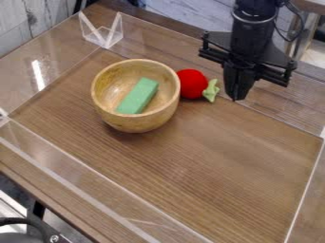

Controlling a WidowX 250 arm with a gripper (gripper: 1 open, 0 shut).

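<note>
My gripper is at the upper right above the table, dark and pointing down; what is between its fingers is hard to make out. Just below and left of it lie a red round object and a small pale green piece. A wooden bowl at the left holds a green block.
A clear plastic container stands at the top left. The front and right of the wooden table are bare. Dark cables or hardware show at the bottom left corner.
</note>
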